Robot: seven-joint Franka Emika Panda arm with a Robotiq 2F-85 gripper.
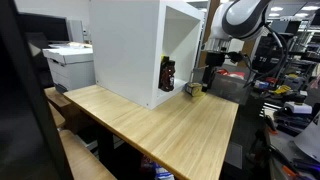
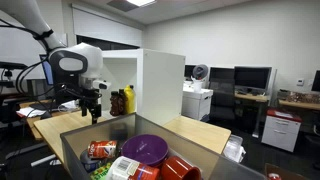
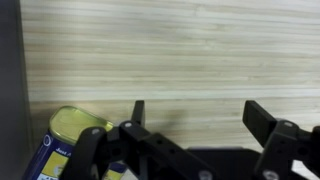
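In the wrist view my gripper stands open above the pale wood table, only bare wood showing between its fingers. A can with a bare metal end and a blue and yellow label lies at lower left, beside the left finger and partly hidden by it. The second exterior view has the gripper at the end of the white arm, in front of the shelf's side. From the first exterior view the gripper appears over the table's far part, close to a small yellowish object.
A white shelf unit stands on the table, with dark bottles at its opening. The grey bin in the foreground holds a purple bowl, red containers and cans. The near tabletop is clear.
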